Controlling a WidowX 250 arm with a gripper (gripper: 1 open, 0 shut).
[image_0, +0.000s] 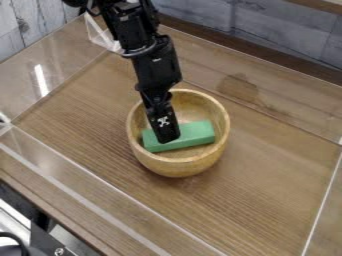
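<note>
A round tan wooden bowl (206, 160) sits in the middle of the table, holding a flat green block (187, 139). My black gripper (163, 126) reaches down from the top into the left part of the bowl, its tip over the left end of the green block. The gripper is open; whether it touches the block is hard to tell.
The wooden table (80, 170) is clear around the bowl on all sides. Its edges show at the top left, top right and lower left, with dark clutter beyond the lower left corner.
</note>
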